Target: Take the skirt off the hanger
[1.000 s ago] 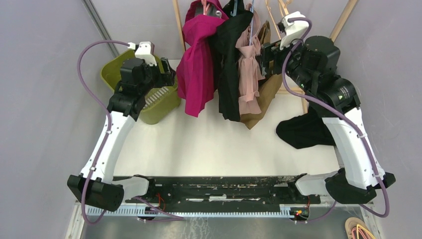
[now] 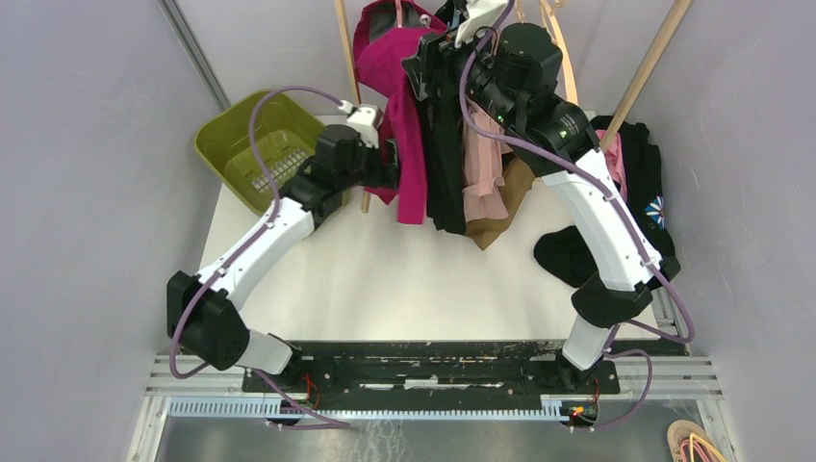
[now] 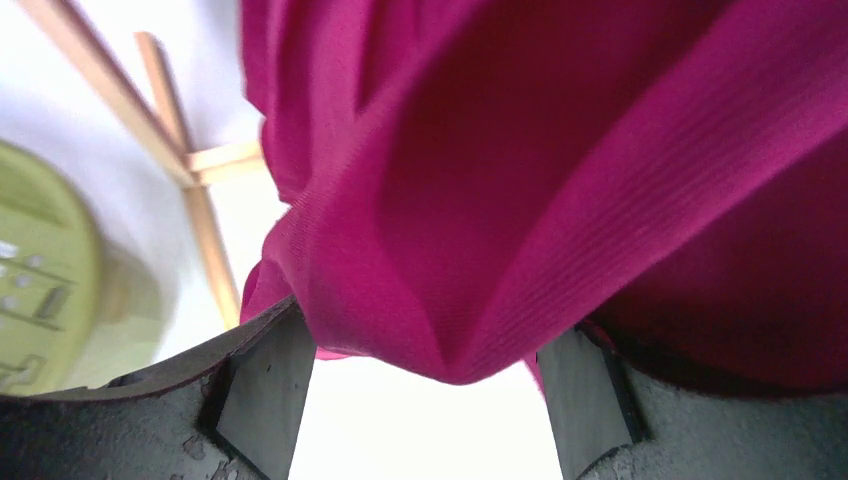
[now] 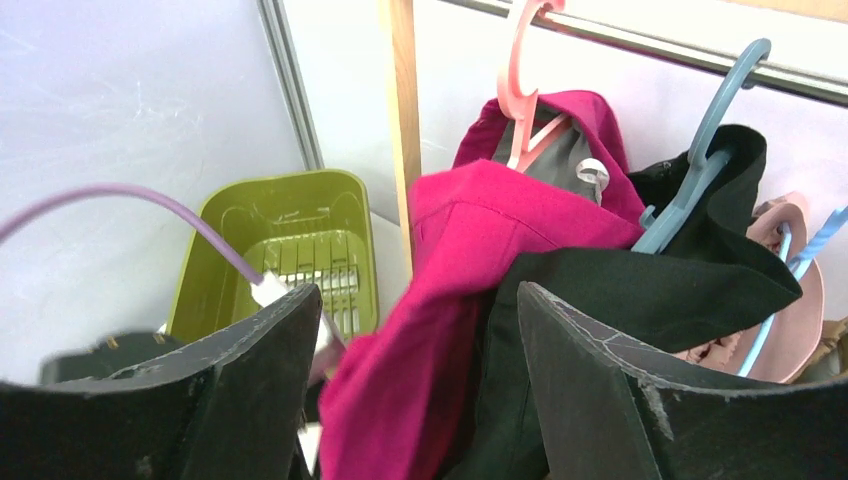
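Observation:
A magenta garment (image 2: 409,125) hangs from a pink hanger (image 4: 516,90) on the rail. My left gripper is open around its lower fabric, which fills much of the left wrist view. My right gripper is part open above the magenta garment and a black garment (image 4: 640,300) beside it, which hangs by a blue hanger (image 4: 700,150). The top view cuts off the hanger tops at its upper edge.
A green basket (image 2: 226,144) stands at the left. Pink and brown garments (image 2: 486,183) hang further right, wooden posts (image 2: 643,67) flank the rail, and black clothing (image 2: 568,255) lies at the right. The front floor is clear.
My left gripper moved right into the magenta garment, pushing its lower part. My right gripper moved left and up to over the magenta and black garments.

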